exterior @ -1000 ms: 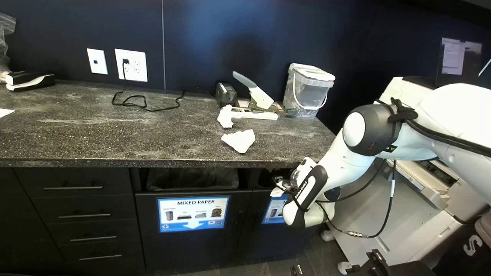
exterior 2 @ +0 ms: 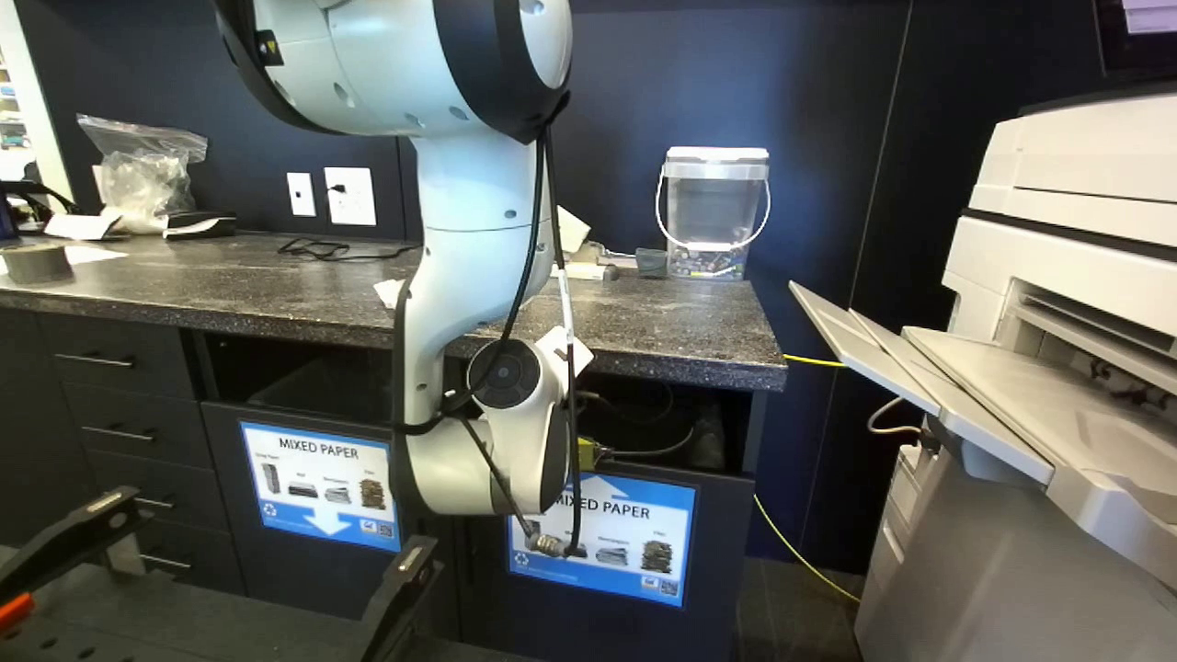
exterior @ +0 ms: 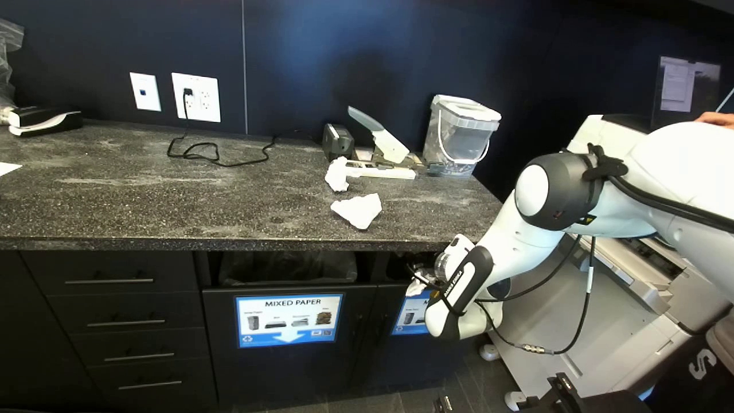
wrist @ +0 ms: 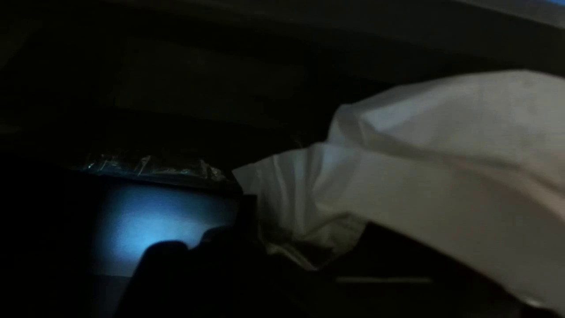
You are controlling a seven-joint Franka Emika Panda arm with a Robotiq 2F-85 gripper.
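My gripper (exterior: 424, 272) is down at the opening of the right-hand bin cabinet, below the counter edge. It is open, though the wrist view is very dark and shows only one dark finger (wrist: 168, 259) clearly. A crumpled white paper (wrist: 423, 175) fills the right of the wrist view, close by the fingers; whether it touches them or rests on something is hard to tell. A small part of that paper shows at the cabinet opening in exterior view 1. Two more crumpled papers lie on the counter: one piece (exterior: 359, 210) near the front edge, another (exterior: 337, 175) behind it.
Two cabinet fronts carry mixed-paper signs (exterior: 289, 320), with open slots above them. On the counter (exterior: 172, 193) stand a stapler (exterior: 385, 144) and a clear lidded bucket (exterior: 459, 137). A printer (exterior 2: 1059, 364) is at the right. The counter's left half is mostly clear.
The arm has shifted very slightly right, the gripper staying at the cabinet opening. The counter papers have not moved. A person's hand now shows at the far right.
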